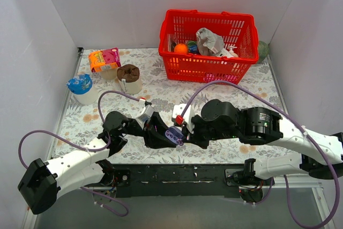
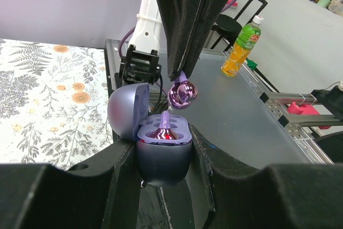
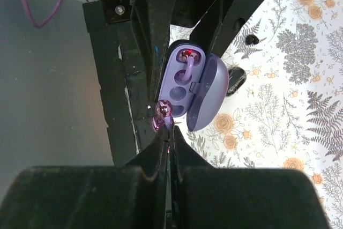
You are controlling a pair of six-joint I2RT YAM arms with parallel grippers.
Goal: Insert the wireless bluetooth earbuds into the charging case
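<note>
My left gripper [image 1: 165, 135] is shut on the lilac charging case [image 2: 164, 160], whose lid [image 3: 210, 92] stands open. One shiny pink-purple earbud [image 3: 188, 56] sits in a slot at one end of the case, its curved band sticking up. The other end shows empty hollows. A second earbud [image 3: 164, 109] is pinched by its thin lilac band at the tips of my right gripper, which is shut. In the left wrist view this held earbud [image 2: 182, 94] hangs just above the open case, apart from its slots.
A red basket [image 1: 209, 68] with assorted items stands at the back. Several containers, among them a blue-topped tub [image 1: 81, 85], are at the back left. The flowered tabletop [image 1: 155, 92] between them is clear. The table's dark front edge [image 1: 177, 172] runs below both arms.
</note>
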